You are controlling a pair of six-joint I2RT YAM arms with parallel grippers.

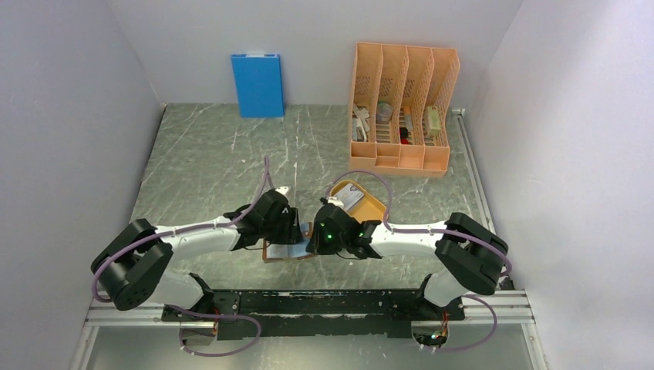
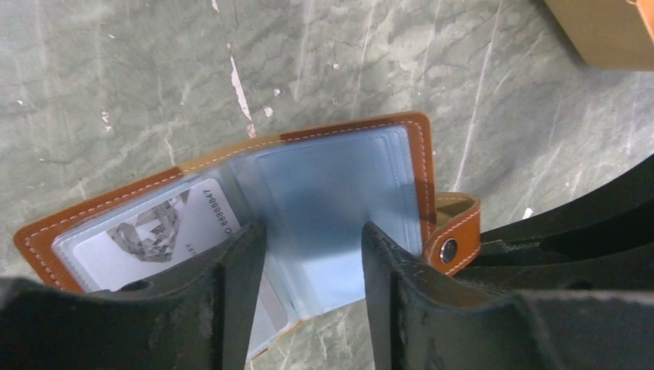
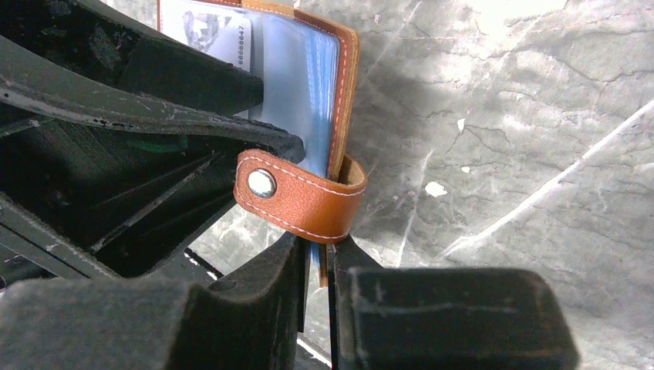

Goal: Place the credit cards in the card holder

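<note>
An open brown leather card holder (image 2: pixel 419 154) with clear blue sleeves lies on the marble table. A white card (image 2: pixel 146 254) shows in its left side. My left gripper hangs over the sleeves, its fingers apart with no card seen between them. My right gripper is at the holder's edge, by the snap strap (image 3: pixel 301 193), its fingers close around that edge. The left gripper's body covers part of the holder in the right wrist view.
An orange tray (image 1: pixel 370 208) with cards (image 1: pixel 348 196) lies behind the right gripper. A peach organizer (image 1: pixel 397 158) stands at the back right, a blue box (image 1: pixel 257 85) at the back. The back left of the table is clear.
</note>
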